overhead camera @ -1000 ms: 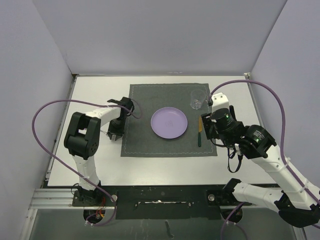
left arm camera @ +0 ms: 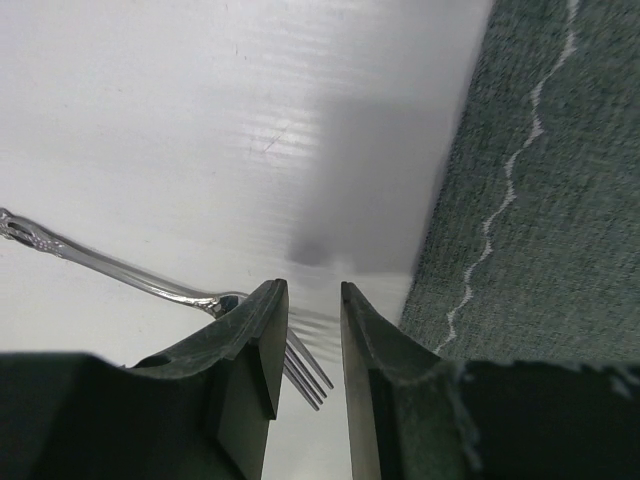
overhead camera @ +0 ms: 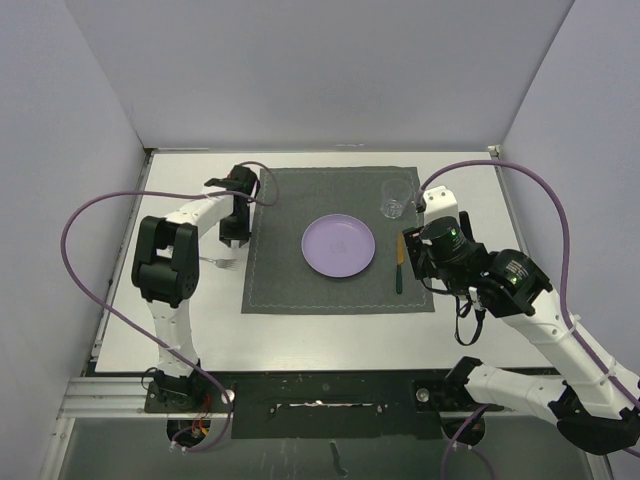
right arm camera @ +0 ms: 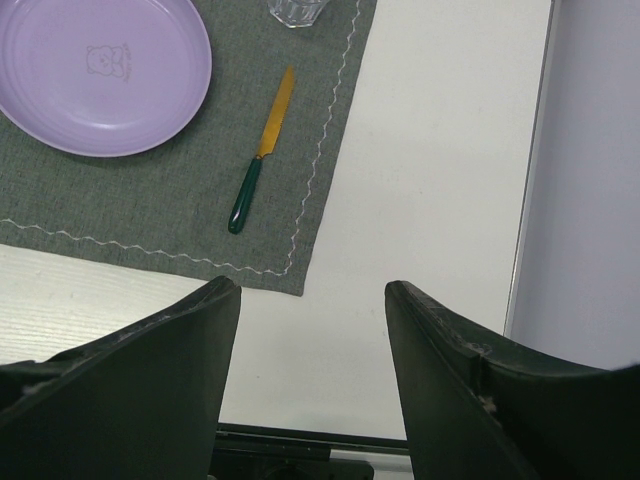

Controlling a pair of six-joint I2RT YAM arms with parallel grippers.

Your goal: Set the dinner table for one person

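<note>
A silver fork lies on the white table left of the grey placemat, its tines partly behind my left gripper. That gripper is part open above the table beside the mat's left edge, with nothing seen between its fingers. A purple plate sits mid-mat. A knife with green handle and gold blade lies right of the plate, below a clear glass. My right gripper is open over the table's right side, holding nothing.
Bare white table runs in front of the mat and at its sides. Walls close in the back and both sides. Both arms' cables loop over the workspace.
My left gripper has moved toward the back of the table, up and away from where it was over the fork. The right arm has not visibly moved.
</note>
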